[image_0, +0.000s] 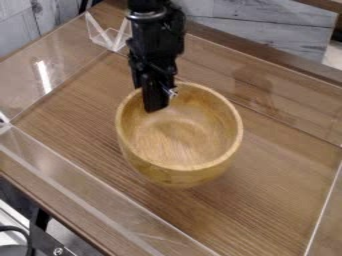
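A large round wooden bowl (187, 160) is in the middle of the table, its inside empty. My black gripper (152, 94) is at the bowl's upper-left rim, shut on it, with the arm reaching down from the top of the view. The fingertips are dark and partly hard to make out against the rim.
The wooden table (267, 200) has clear room to the right and in front. A clear plastic object (107, 35) stands at the back left. A pale marbled wall runs along the back, and clear strips edge the table at left and right.
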